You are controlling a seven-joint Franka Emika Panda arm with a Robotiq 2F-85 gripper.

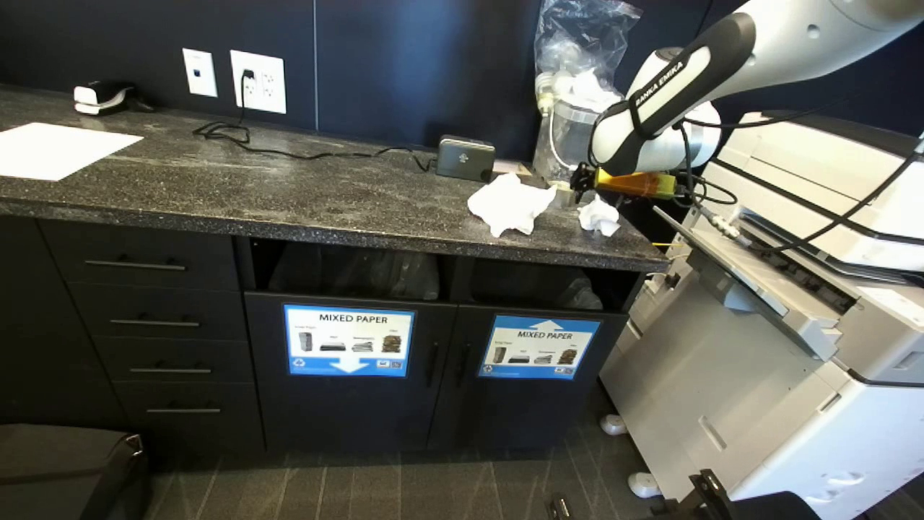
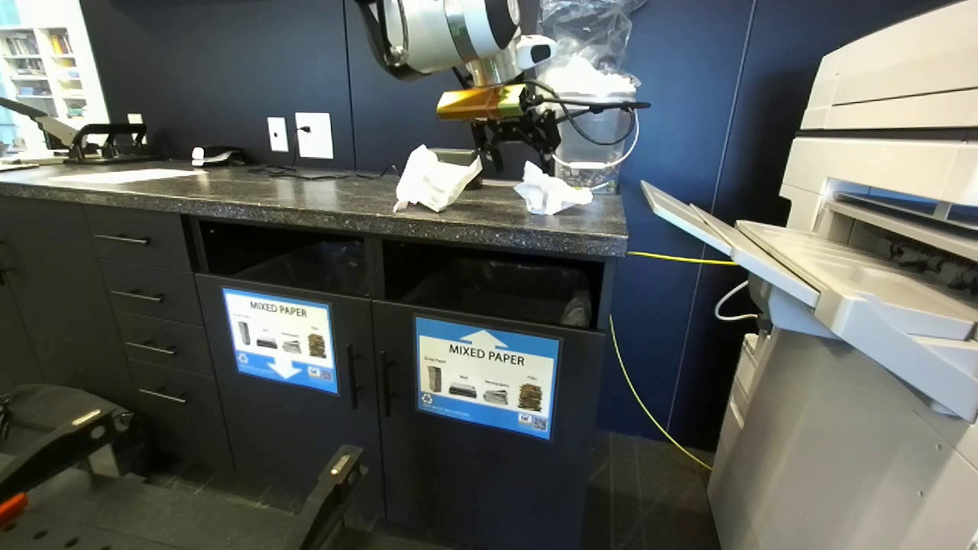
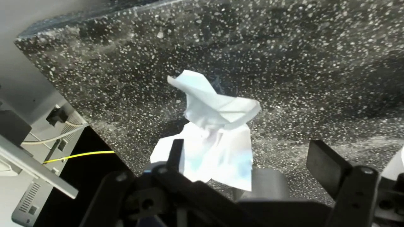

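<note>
Two crumpled white papers lie on the dark speckled countertop. The smaller paper (image 1: 599,216) is by the right end, and the larger paper (image 1: 511,204) is to its left. In the second exterior view my gripper (image 2: 518,151) hangs just behind and above the smaller paper (image 2: 548,189), with the larger paper (image 2: 435,179) to its left. From the wrist, my gripper is open, its fingers (image 3: 176,153) wide apart. The smaller paper (image 3: 212,147) shows between and beyond them, nearer the left finger and partly covered by it. Nothing is gripped.
A clear bin (image 2: 591,137) with a plastic bag and white contents stands behind the gripper. A small dark box (image 1: 465,159) with a cable sits near the wall. Two openings marked mixed paper lie under the counter. A printer (image 1: 736,347) stands right; the counter's middle is clear.
</note>
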